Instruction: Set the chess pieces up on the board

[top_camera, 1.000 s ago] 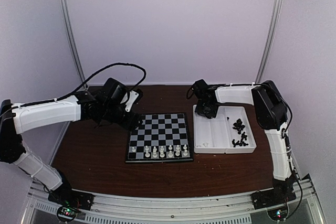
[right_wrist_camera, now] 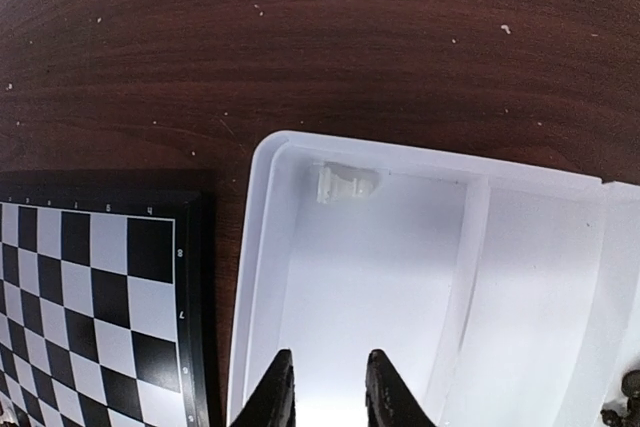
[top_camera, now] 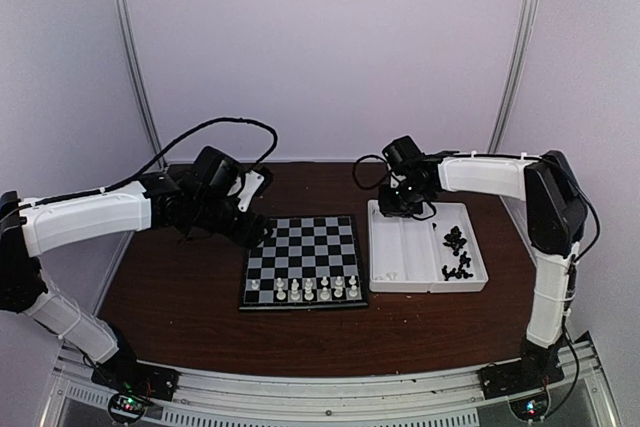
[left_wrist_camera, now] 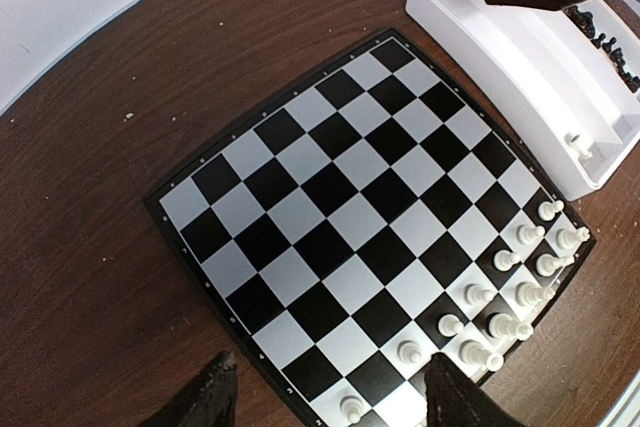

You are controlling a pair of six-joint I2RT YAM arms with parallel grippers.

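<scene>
The chessboard (top_camera: pixel 300 245) has several white pieces standing along its near edge, such as a pawn (left_wrist_camera: pixel 479 293). The white tray (top_camera: pixel 428 285) holds a lying white piece (right_wrist_camera: pixel 343 184) in a back corner, another (left_wrist_camera: pixel 582 145) at the near end and a heap of black pieces (top_camera: pixel 456 243). My right gripper hangs over the tray's back left section, fingers apart, nothing between them. My left gripper is held over the board's left side, fingers apart and empty.
Bare dark table (top_camera: pixel 170 317) surrounds the board and tray. Pale walls stand at the back and both sides.
My right arm has risen and moved to the right over the tray. The left arm has barely moved.
</scene>
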